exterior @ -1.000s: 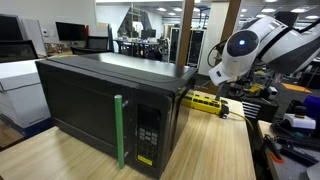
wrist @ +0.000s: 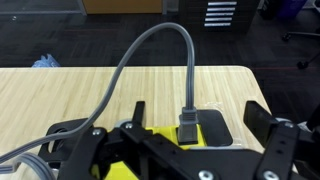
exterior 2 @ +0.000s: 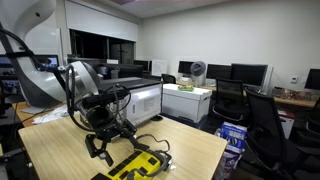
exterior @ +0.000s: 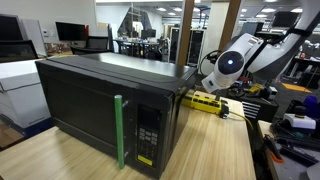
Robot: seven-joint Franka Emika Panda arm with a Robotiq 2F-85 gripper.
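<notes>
A yellow and black power strip lies on the wooden table, with a grey plug standing in it at the end farthest from me. From that plug a grey cable arches up and curls down to the left. My gripper is open over the strip, its dark fingers wide apart. The plug shows in the gap, and nothing is held. Exterior view 2 shows the strip near the front of the table, close to the gripper, whose fingertips are hard to make out there.
A large black microwave occupies much of the table, with a green bar along its door. Bare tabletop extends to the right of the strip. Black office chairs stand beyond the table.
In exterior view 1 the arm has come lower and slightly left, nearer the power strip. The microwave and strip have not moved.
</notes>
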